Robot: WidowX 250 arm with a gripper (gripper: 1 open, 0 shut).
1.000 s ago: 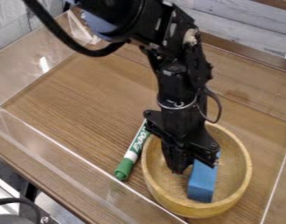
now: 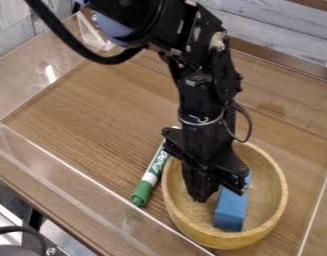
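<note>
My black gripper point(image 2: 206, 175) hangs down into a yellow bowl point(image 2: 261, 225), at the upper left of a blue block point(image 2: 231, 211) that lies inside it. The arm hides much of the bowl's back and middle. Whether anything is between the fingertips is hard to see; they look close together. A green-and-white marker point(image 2: 148, 180) lies on the wooden table, just left of the bowl.
The wooden table point(image 2: 86, 110) is otherwise clear to the left and behind. Clear edging runs along the left and front. A black cable arches over the upper left, and another lies at the lower left.
The arm has shifted very slightly over the bowl; the bowl, block and marker look nearly unchanged.
</note>
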